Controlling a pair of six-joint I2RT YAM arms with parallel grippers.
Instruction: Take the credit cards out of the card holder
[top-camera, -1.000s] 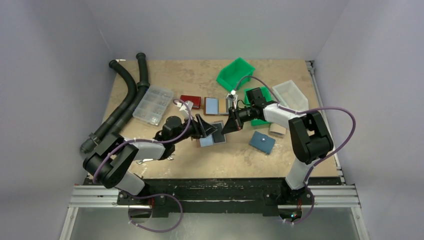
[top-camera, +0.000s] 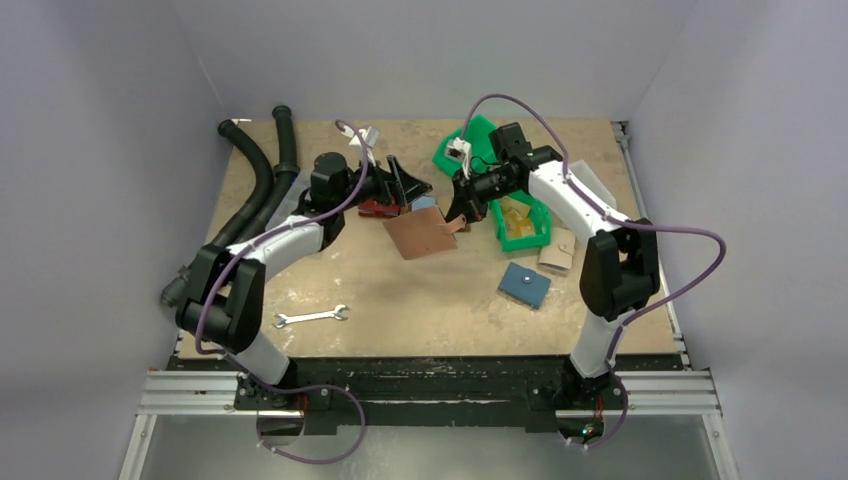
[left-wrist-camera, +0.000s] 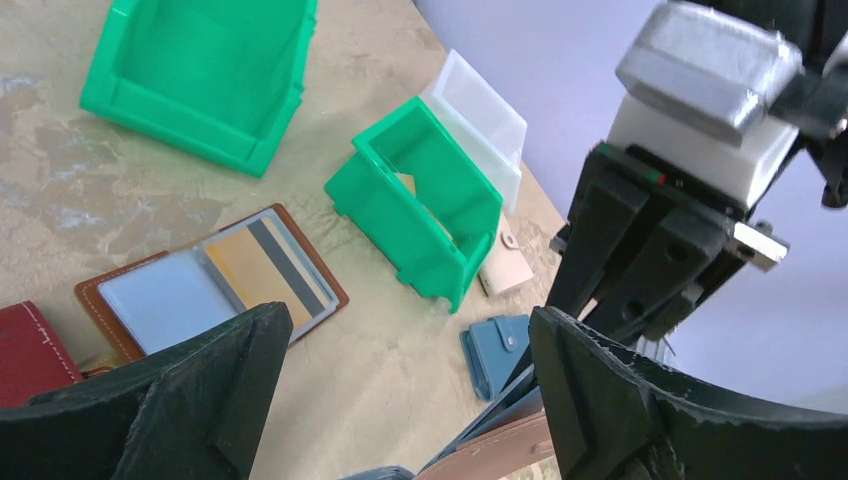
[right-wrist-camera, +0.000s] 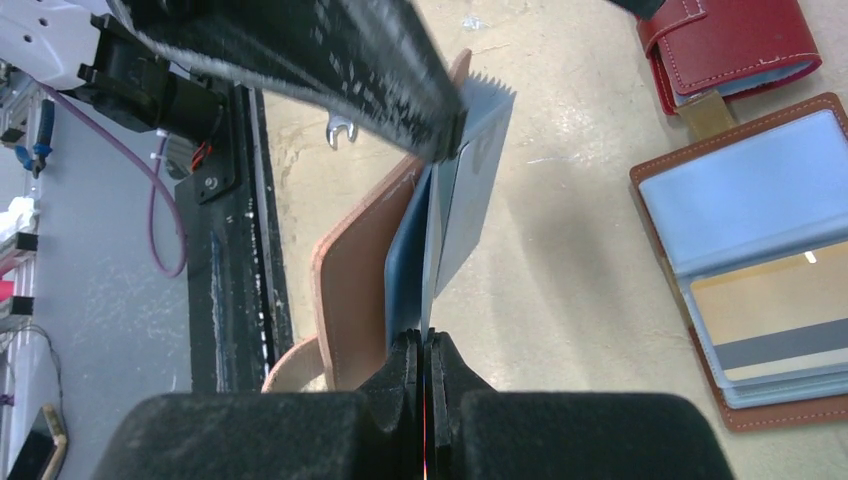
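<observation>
A tan card holder (top-camera: 418, 233) is held in the air, upright, with blue sleeves (right-wrist-camera: 405, 260) and a pale card-like piece showing inside. My right gripper is shut on its thin edge. My left gripper stands open beside it; the holder's edge shows below, between its fingers. Another open holder (left-wrist-camera: 215, 285) with a yellow-and-grey striped card lies on the table behind, next to a red wallet (right-wrist-camera: 730, 45).
Two green bins (left-wrist-camera: 200, 85) (left-wrist-camera: 420, 190) and a white tray stand at the back right. A blue wallet (top-camera: 524, 285) lies front right, a wrench (top-camera: 310, 316) front left. Black pipes line the left edge.
Both arms have risen and moved toward the back, lifting the holder off the table; it has turned from lying flat to hanging tilted, its tan side now facing the top camera.
</observation>
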